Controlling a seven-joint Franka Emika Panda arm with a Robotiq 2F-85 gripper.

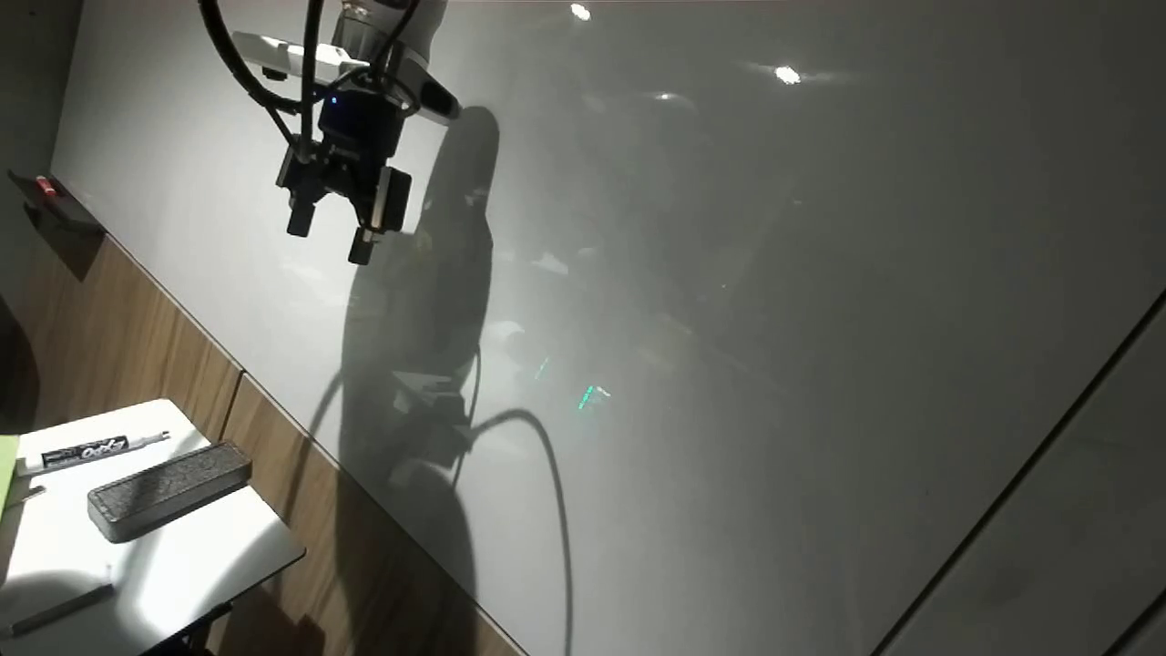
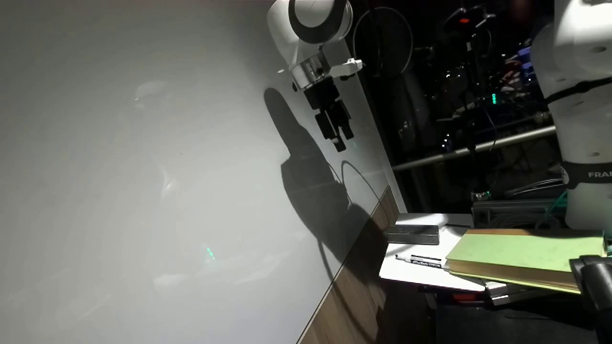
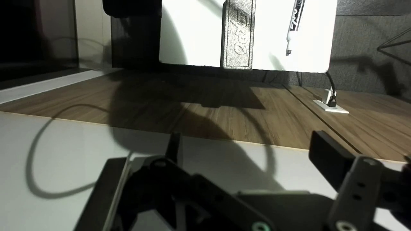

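My gripper (image 1: 330,242) hangs high in front of the whiteboard (image 1: 765,328), its fingers apart with empty space between them. The wrist view also shows the two fingers (image 3: 330,158) spread wide. Well below, on a small white table (image 3: 192,42), lies a dark eraser (image 3: 239,36) with raised lettering. Beside it rests a marker (image 3: 294,23) with a black and white label. In the second exterior view, the eraser (image 2: 413,234) sits nearer the wall than the marker (image 2: 421,261). The gripper touches neither of them.
A green-topped stack (image 2: 522,249) occupies one side of the table. Wood panelling (image 3: 215,119) runs beneath the whiteboard, with a white outlet (image 3: 330,106) on it. The base of my white arm (image 2: 591,126) stands at the right. A small tray (image 1: 60,202) juts out at the far left.
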